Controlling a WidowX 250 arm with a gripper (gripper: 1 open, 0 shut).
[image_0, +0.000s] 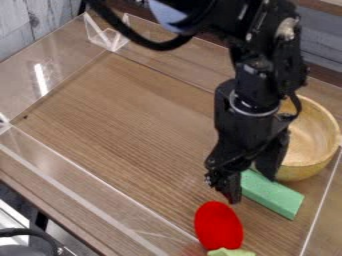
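My black gripper (243, 175) is low at the right, open, its fingers angled over a mint-green block (274, 200) that lies on the wooden surface. Whether a finger touches the block is unclear. A red rounded object (218, 228) lies just below and left of it, with a pale green item (231, 253) partly visible at the bottom edge.
A yellow wooden bowl (313, 125) sits at the right, partly behind the arm. A clear container (107, 28) stands at the top left. The left and middle of the tabletop (107, 130) are bare.
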